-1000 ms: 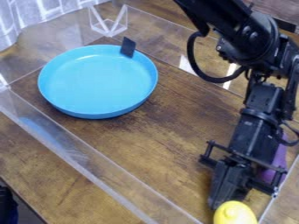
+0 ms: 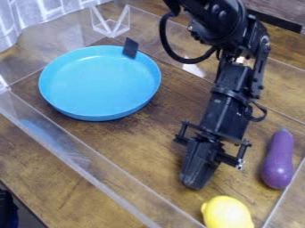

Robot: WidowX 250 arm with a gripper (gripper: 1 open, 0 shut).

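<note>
My black gripper (image 2: 198,175) is low over the wooden table at the centre right, its fingertips at or near the surface and shut, with nothing visible between them. To its right lies a purple eggplant (image 2: 277,162). Below the gripper, at the bottom edge, is a yellow object (image 2: 226,213), apart from the fingertips.
A blue plate (image 2: 99,82) with a dark tab at its rim lies at the upper left. Clear plastic walls (image 2: 53,138) run along the left and lower part of the work area. Bare wood lies between the plate and gripper.
The arm has moved left and a little up in the view, away from the eggplant and the yellow object, uncovering more of both.
</note>
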